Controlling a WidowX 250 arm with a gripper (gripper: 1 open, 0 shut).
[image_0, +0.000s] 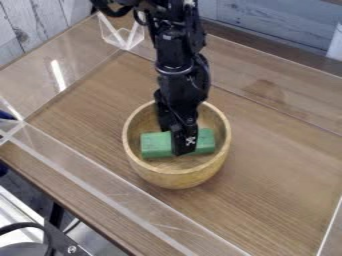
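Note:
A wooden bowl (178, 173) sits on the table in the middle of the view, with a green block (158, 145) lying inside it. My black gripper (183, 138) comes down from the top into the bowl, over the block and partly hiding it. Its fingertips are low at the block. I cannot make out clearly how far apart they are.
The wooden tabletop (267, 150) is clear to the right and left of the bowl. A clear wire or plastic holder (120, 30) stands at the back left. A white wall runs along the back, and black cables hang at the lower left edge.

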